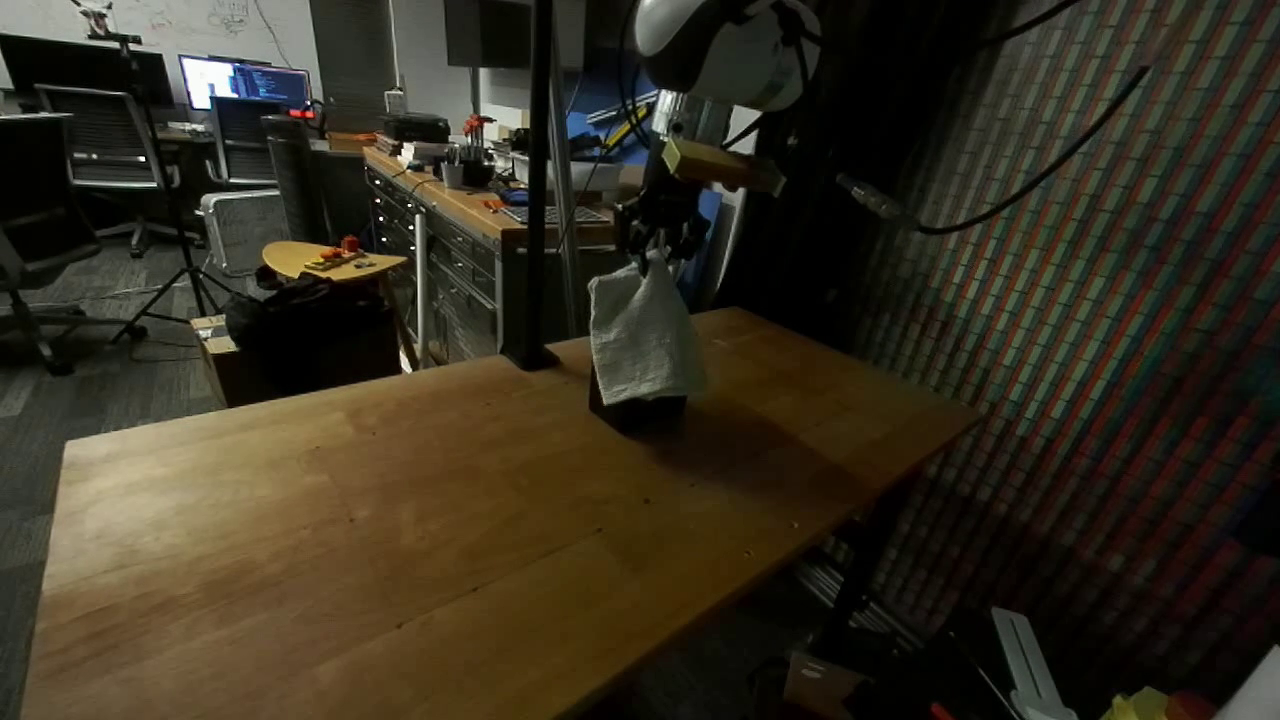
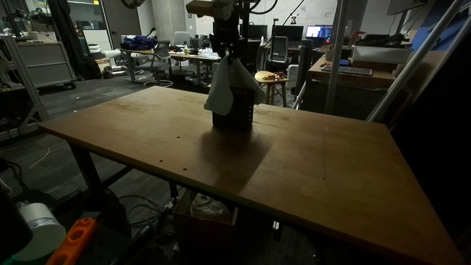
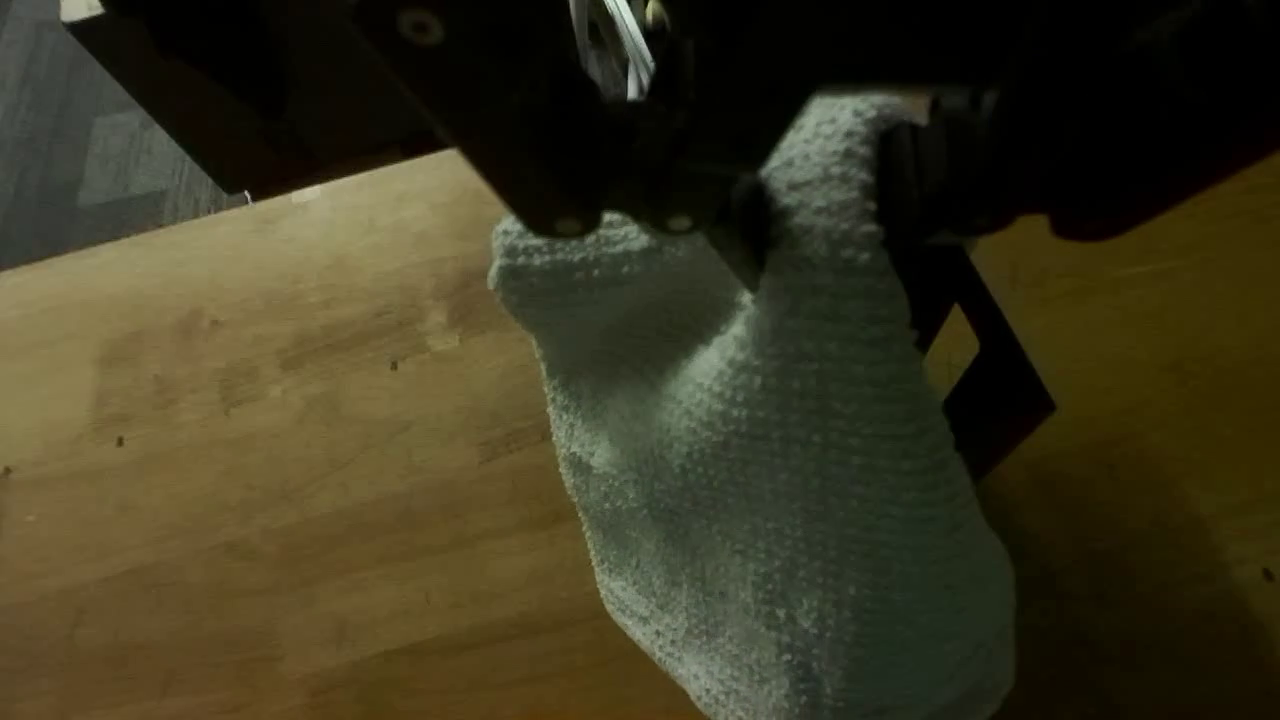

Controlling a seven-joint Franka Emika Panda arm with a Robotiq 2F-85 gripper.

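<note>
A pale, knitted cloth hangs from my gripper, which is shut on its upper part. Below the fingers the cloth spreads out and drapes over the outside of a black box with perforated walls. In the second exterior view, flaps of the cloth fall to both sides of the box, whose lower wall shows. The wrist view has the cloth pinched under the dark gripper, with a corner of the box behind it. The box's opening is hidden.
The wooden table is bare around the box. A dark upright post stands at its back edge, left of the box. A patterned curtain hangs beyond the right side.
</note>
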